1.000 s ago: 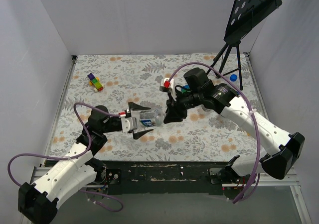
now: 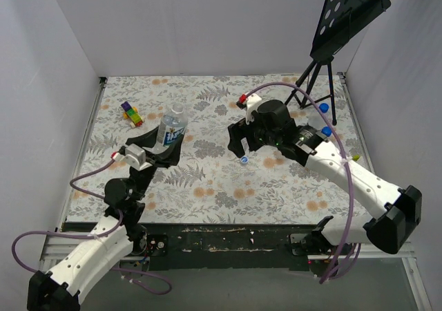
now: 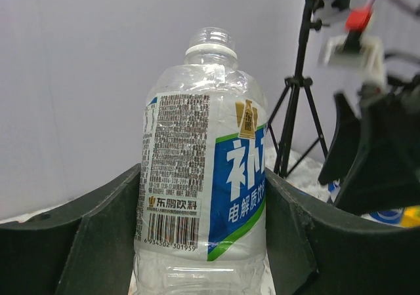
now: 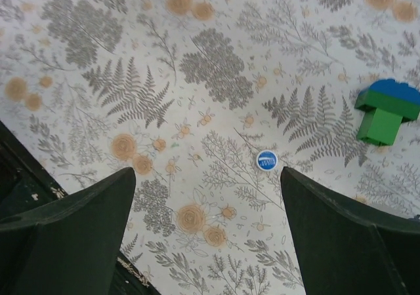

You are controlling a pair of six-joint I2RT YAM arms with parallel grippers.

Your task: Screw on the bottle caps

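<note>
A clear bottle (image 2: 170, 130) with a blue and white label stands tilted between the fingers of my left gripper (image 2: 153, 152). The left wrist view shows both fingers against the sides of the bottle (image 3: 200, 164); its bare neck (image 3: 211, 42) points up, with no cap on it. My right gripper (image 2: 242, 137) is open above the table, facing down, with nothing between its fingers. A small blue and white cap (image 4: 266, 160) lies on the patterned cloth beneath it. The same cap (image 2: 244, 159) shows just below that gripper in the top view.
Colored blocks (image 2: 131, 114) lie at the back left. A green block with a blue top (image 4: 380, 126) rests right of the cap. Blue caps (image 2: 324, 108) show near the black stand (image 2: 319, 69) at the right. Mid-table between the arms is free.
The left gripper has swung from sideways to upward and moved left, carrying the bottle away from the right gripper. The right gripper has shifted slightly right and back, exposing the cap on the table.
</note>
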